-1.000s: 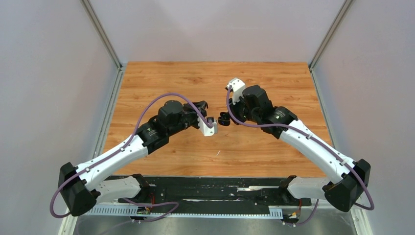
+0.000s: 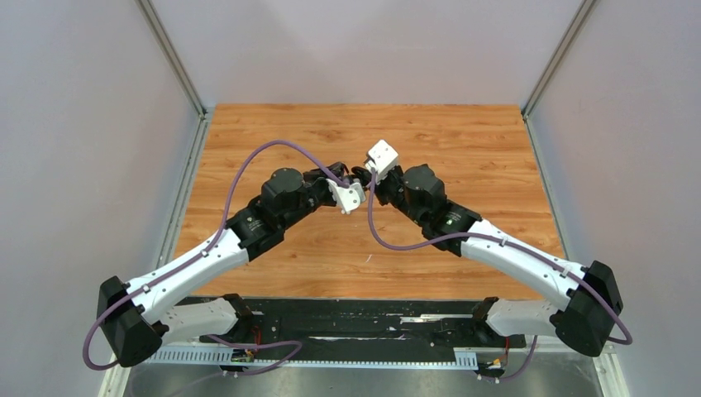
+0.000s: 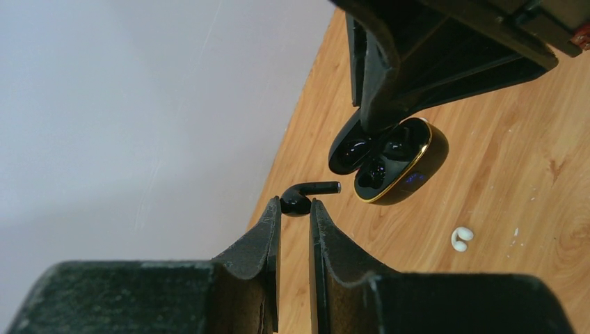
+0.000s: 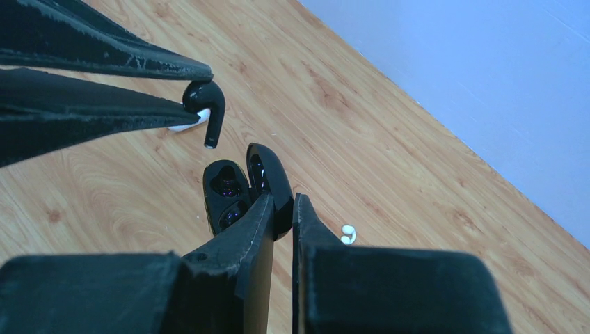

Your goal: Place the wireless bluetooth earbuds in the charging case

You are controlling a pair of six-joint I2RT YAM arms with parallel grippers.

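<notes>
In the left wrist view, my left gripper is shut on the round head of a black earbud [image 3: 296, 200]; the stem juts out to the right, toward the case but apart from it. The black charging case [image 3: 437, 154], with a gold rim, hangs open beside it. My right gripper is shut on the case around its raised lid [image 4: 277, 177]. In the right wrist view the earbud [image 4: 217, 115] points its stem down, above the case's dark wells [image 4: 226, 184]. In the top view both grippers meet over mid-table, the small parts largely hidden.
A small white piece [image 3: 460, 241] lies on the wooden table below the case. The right wrist view shows one white piece [image 4: 348, 234] on the wood and another [image 4: 186, 125] partly behind the left fingers. Otherwise the table [image 2: 273, 124] looks clear.
The two grippers have come closer together. The right one, with the case, has moved left since about a second ago. My left gripper shifted slightly up in the top view.
</notes>
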